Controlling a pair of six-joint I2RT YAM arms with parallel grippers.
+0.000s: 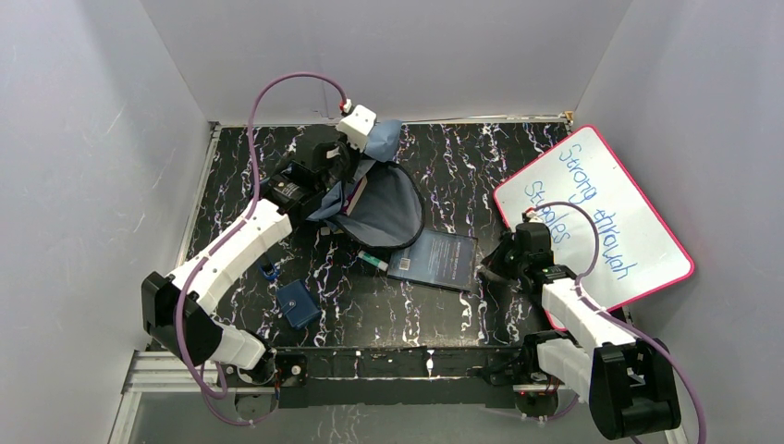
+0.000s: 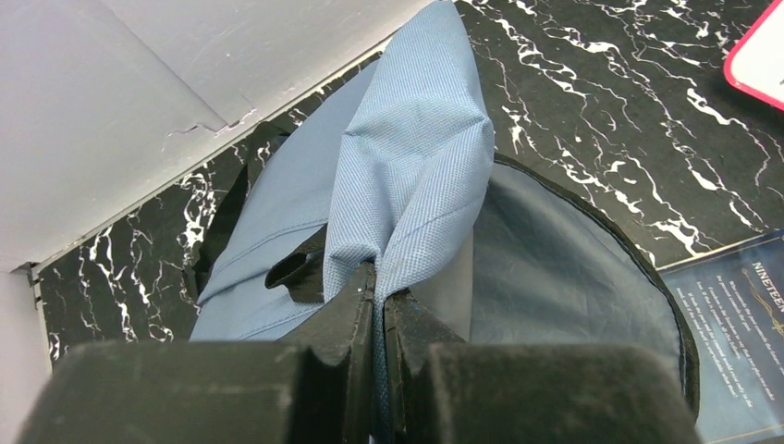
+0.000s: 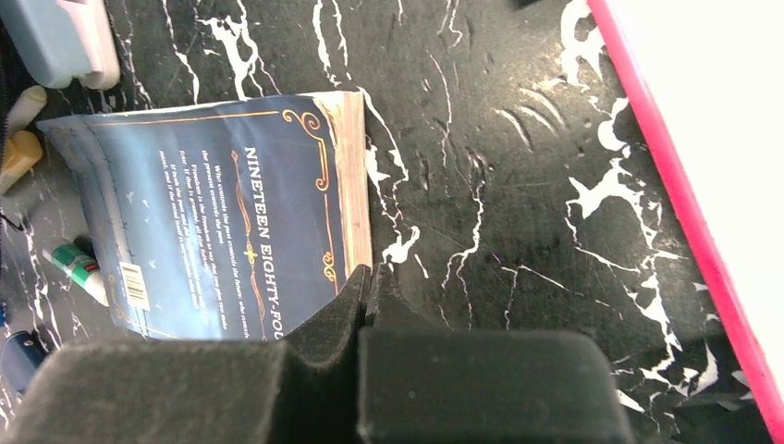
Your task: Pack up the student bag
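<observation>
The blue bag (image 1: 379, 205) lies open at the back, a book partly visible inside. My left gripper is shut on a fold of its light blue fabric (image 2: 416, 185), which stands up above the fingertips. The dark blue book Nineteen Eighty-Four (image 1: 434, 259) (image 3: 213, 203) lies flat beside the bag's front right. My right gripper is shut at the book's page edge, with nothing seen between its fingers. A glue stick (image 1: 373, 261) lies left of the book; a small navy wallet (image 1: 298, 303) is at the front left.
A whiteboard (image 1: 592, 222) with blue writing fills the right side. Bare marble table (image 1: 444, 166) shows behind the book and along the front middle. Grey walls enclose the left, back and right.
</observation>
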